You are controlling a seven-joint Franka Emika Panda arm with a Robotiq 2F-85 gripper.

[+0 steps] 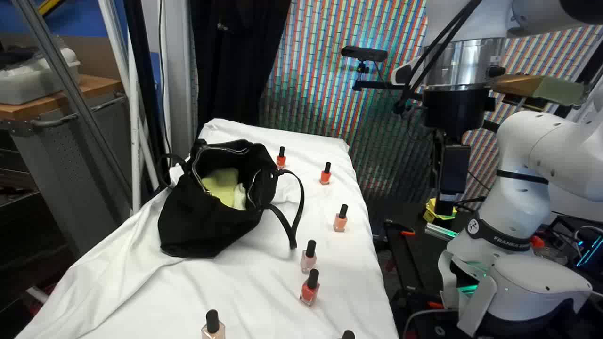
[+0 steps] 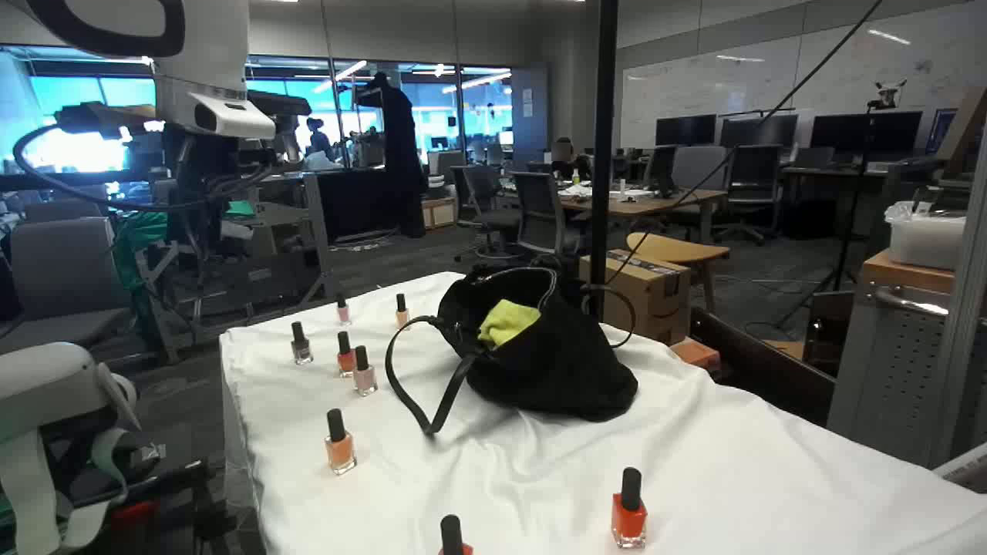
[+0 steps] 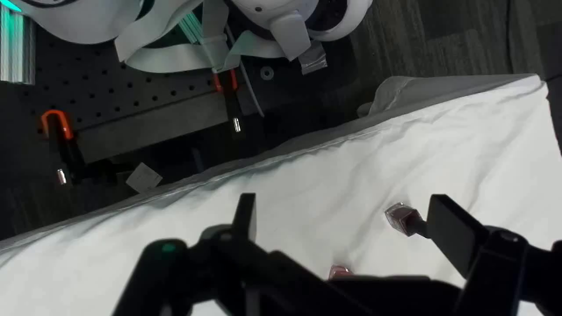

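In the wrist view my gripper stands open high over the table's edge, with nothing between its fingers. Below it, a dark nail polish bottle point(image 3: 404, 218) shows beside one finger, and a reddish bottle point(image 3: 340, 271) is partly hidden by the gripper. A black handbag point(image 1: 217, 226) sits on the white cloth, its top open with a yellow-green cloth point(image 1: 224, 185) inside. Several bottles stand upright around it, among them a red one point(image 1: 309, 291), a peach one point(image 1: 340, 221) and an orange-red one point(image 2: 629, 519). In exterior view 1 my arm hangs right of the table.
The white-covered table point(image 1: 113, 294) has bare, wrinkled cloth in front of the bag. A bag strap point(image 2: 428, 415) loops out over the cloth towards the bottles. Orange-tipped clamps point(image 3: 226, 87) sit on the dark base by the table's edge.
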